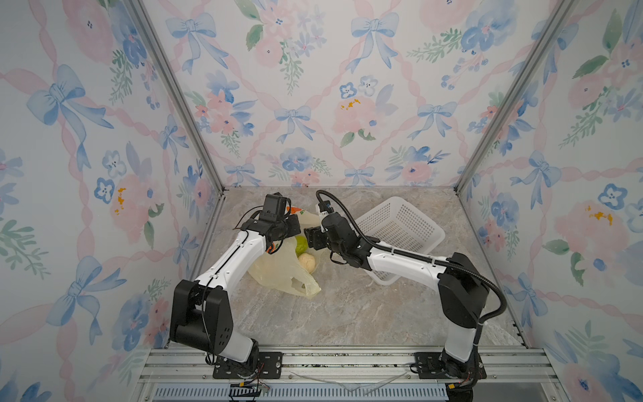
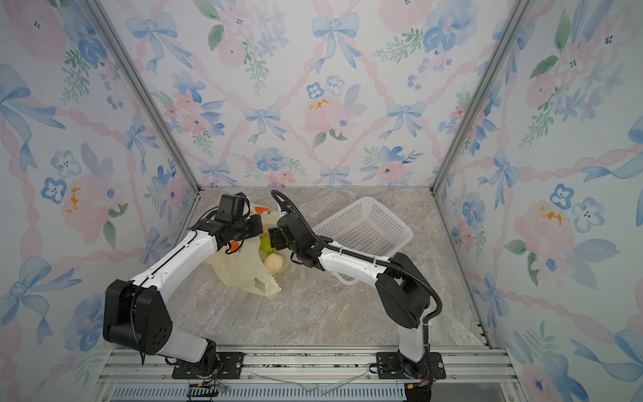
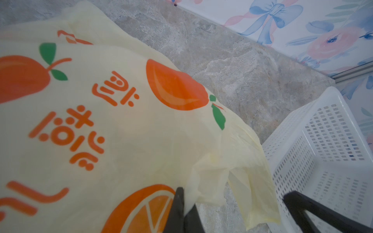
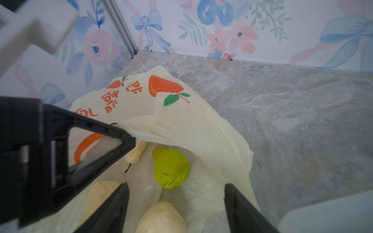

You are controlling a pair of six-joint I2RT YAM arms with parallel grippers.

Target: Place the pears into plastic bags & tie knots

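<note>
The cream plastic bag [image 1: 288, 281] lies on the left side of the table, its mouth towards the right. My left gripper is shut on the bag's upper edge, keeping the mouth raised. Inside the bag, the right wrist view shows a green pear [image 4: 171, 169], with a pale pear [image 4: 161, 221] in front of it. Two more pale fruits [image 4: 99, 196] [image 4: 136, 152] are partly covered by the two grippers' fingers. My right gripper stands open at the bag's mouth, nothing between its fingers.
A white perforated basket [image 1: 438, 234] stands to the right, appearing empty, with the right arm crossing in front of it. Bare table [image 1: 348, 315] lies along the front.
</note>
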